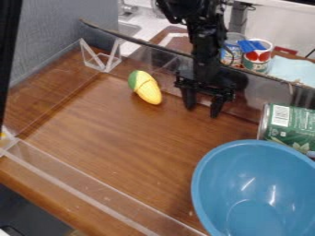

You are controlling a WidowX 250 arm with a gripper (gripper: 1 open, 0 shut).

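Observation:
The black robot arm hangs from the top centre of the camera view, its gripper [202,105] low over the wooden tray, just right of a yellow and green toy corn [145,87]. The fingers stand apart, with nothing visible between them. A blue bowl [256,192] sits at the lower right, and a green can [289,129] lies behind it at the right edge.
Clear plastic walls border the wooden tray [110,147]. Behind the back wall stand cans [256,58] and a light blue cloth [293,71]. The middle and left of the tray are clear.

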